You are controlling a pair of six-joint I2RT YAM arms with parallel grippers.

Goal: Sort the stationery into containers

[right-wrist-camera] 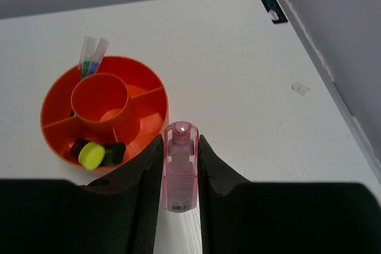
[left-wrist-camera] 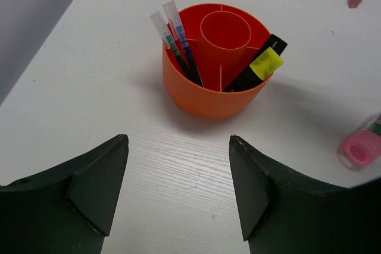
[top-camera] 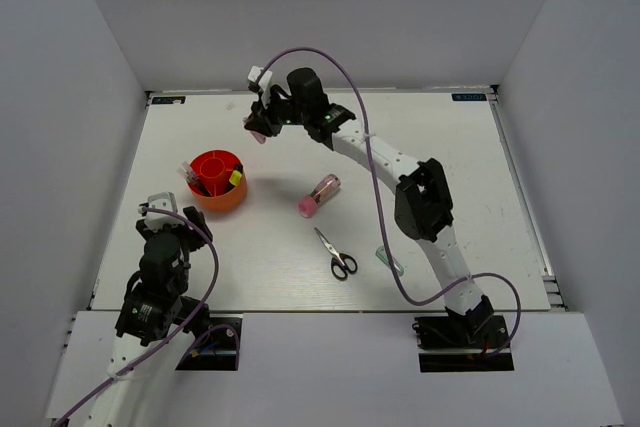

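An orange round organizer (top-camera: pixel 228 201) holds clear-capped pens (left-wrist-camera: pixel 181 40) and a dark marker with a yellow cap (left-wrist-camera: pixel 265 63). My right gripper is shut on a pink translucent item, above and right of the organizer in the top view. My left gripper is open, empty, near the table's front-left, in front of the organizer. A pink-ended tube (top-camera: pixel 320 195) lies mid-table, scissors (top-camera: pixel 339 259) lie in front of it, and a small green translucent item (top-camera: pixel 389 260) lies to their right.
The white table (top-camera: pixel 460 217) has free room on its right and back-left. Grey walls border it on the sides and back.
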